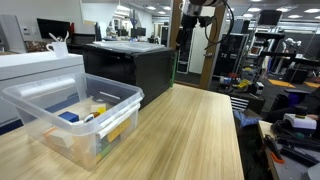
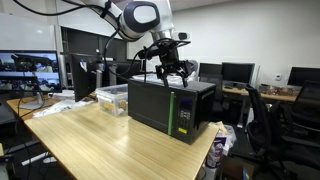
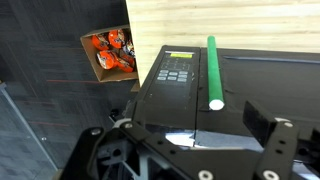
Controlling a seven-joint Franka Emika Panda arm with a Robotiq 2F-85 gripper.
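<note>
A black microwave stands on the wooden table, its door closed as far as I can see. Its upright handle is wrapped in green and shows at the front in the second exterior view. From the wrist view I look down on the microwave's front edge, with the keypad left of the handle. My gripper is open, its two dark fingers wide apart on either side of the handle's near end. Nothing is held between them. In the first exterior view the arm hangs at the microwave's far end.
A clear plastic bin with small items, one of them blue, sits at the table's near left in the first exterior view. The wooden table before the microwave is bare. An office chair stands beyond the table's right edge.
</note>
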